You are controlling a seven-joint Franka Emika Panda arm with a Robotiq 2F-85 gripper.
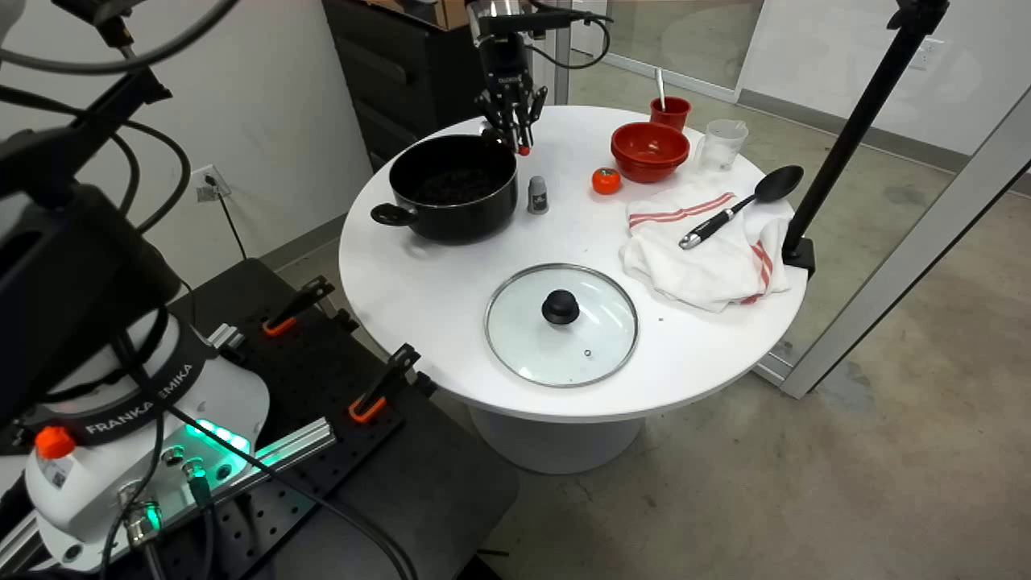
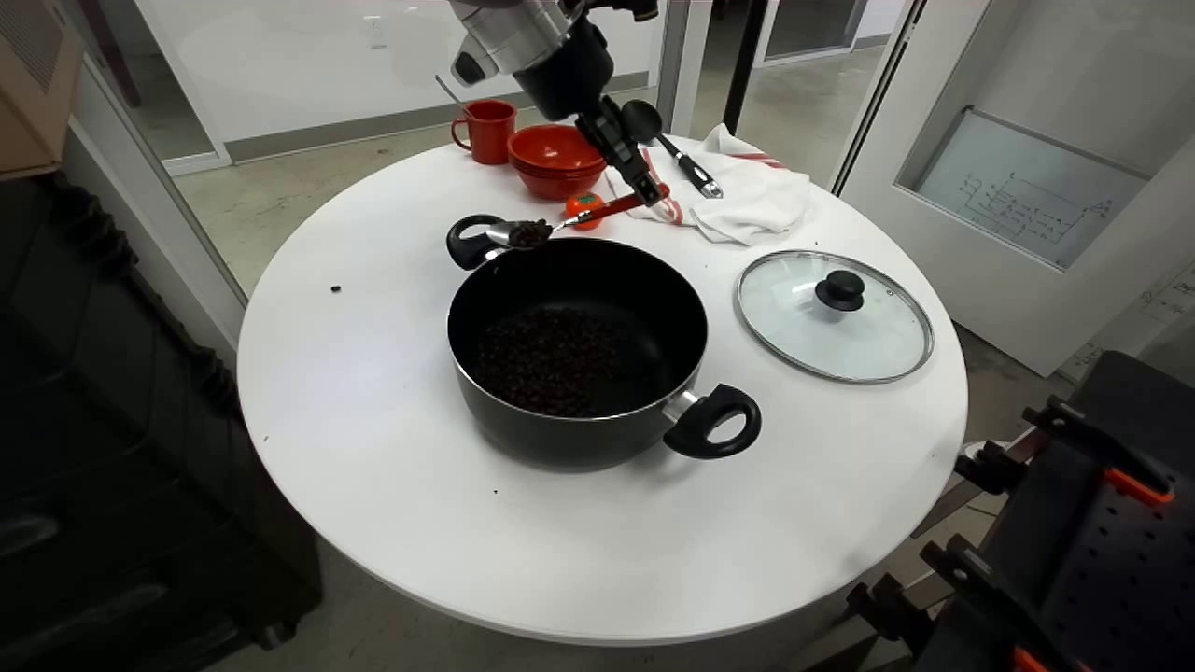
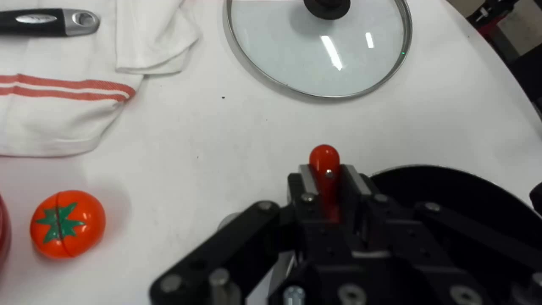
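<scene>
My gripper (image 2: 647,192) is shut on the red handle of a spoon (image 2: 611,208), above the table behind the pot as exterior view 2 sees it. Small dark beans (image 2: 529,234) fill the spoon's bowl, which appears near the pot's far handle and rim. The black pot (image 2: 577,442) holds a layer of the same dark beans (image 2: 543,364) on its bottom. From the wrist view, the red handle end (image 3: 324,160) sticks out between the fingers, with the pot just to the right; the spoon's bowl is hidden there.
A grey-capped shaker (image 1: 537,196) stands beside the pot. The glass lid (image 1: 522,338) lies flat at the front. Farther right are a toy tomato (image 1: 606,180), red bowls (image 1: 649,150), a red mug (image 1: 668,114), a clear cup (image 1: 722,145) and a black ladle (image 1: 778,183) on a towel (image 1: 676,261).
</scene>
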